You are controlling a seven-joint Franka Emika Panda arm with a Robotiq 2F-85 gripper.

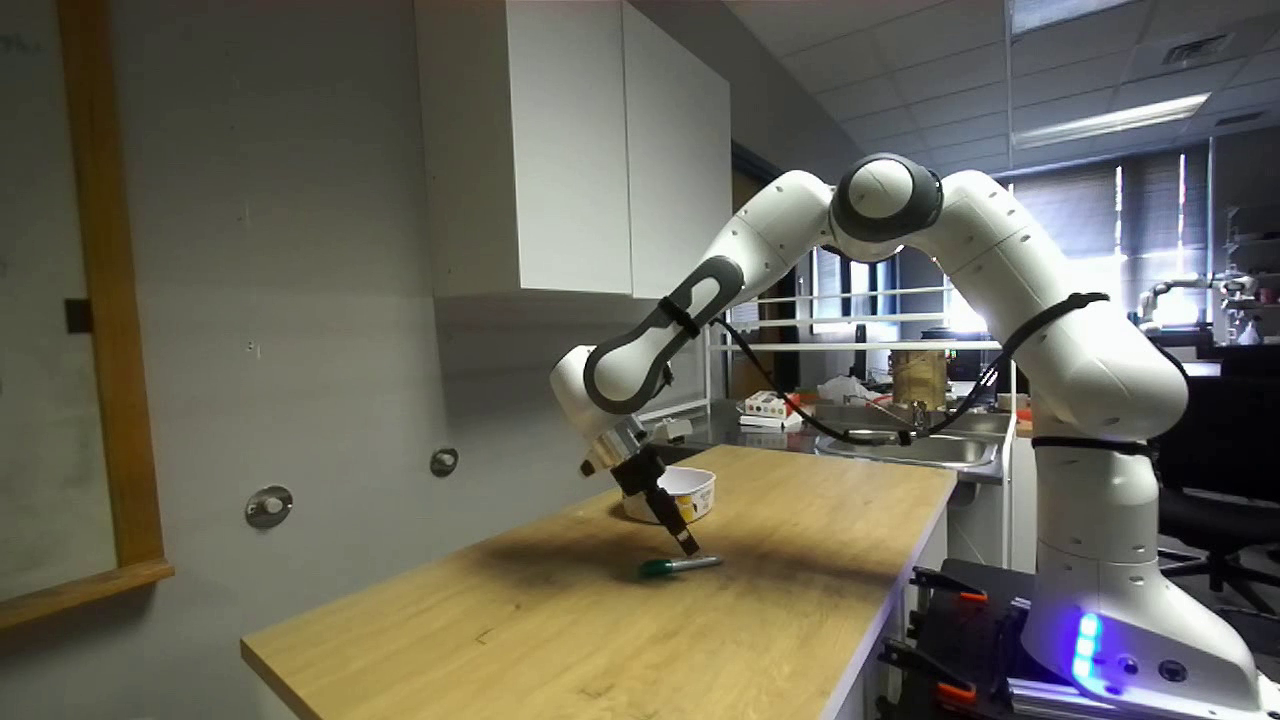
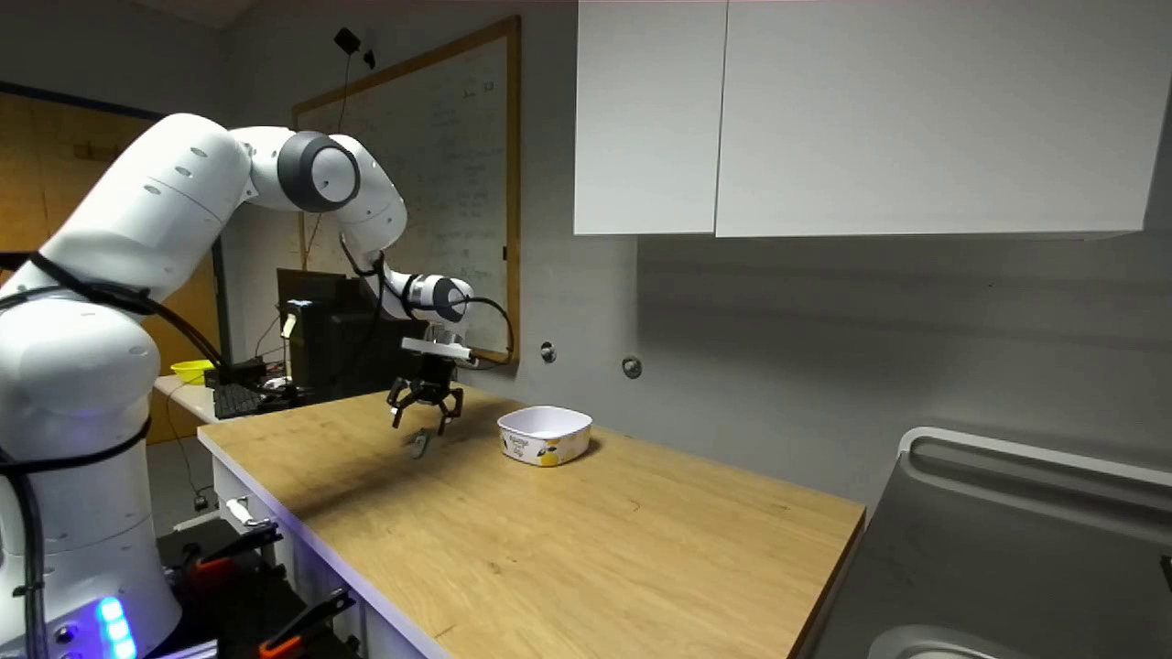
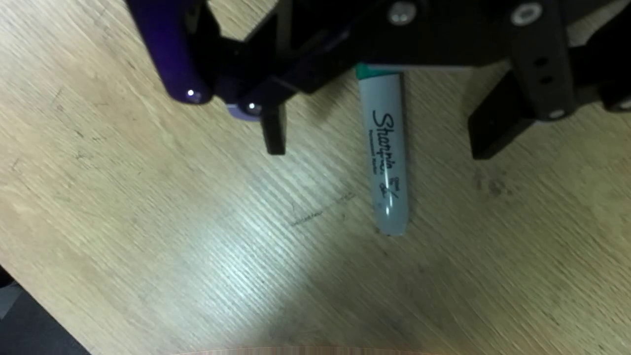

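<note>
A grey Sharpie marker [image 3: 387,159] with a green cap lies flat on the wooden counter. In exterior view 1 the same marker [image 1: 678,565] is just below the fingertips. My gripper is open above it, one finger [image 3: 273,130] off to the left of the barrel and the other finger [image 3: 497,121] off to its right. Neither touches the marker in the wrist view, and part of the green cap is hidden behind the gripper body. From exterior view 2, the gripper [image 2: 419,423] shows its two fingers spread over the marker [image 2: 419,444].
A white bowl with a lemon print [image 2: 546,436] stands on the counter close by, toward the wall. The counter [image 2: 615,538] is otherwise bare. White cabinets [image 1: 576,156] hang on the wall above, and a sink [image 1: 924,450] lies past the counter's far end.
</note>
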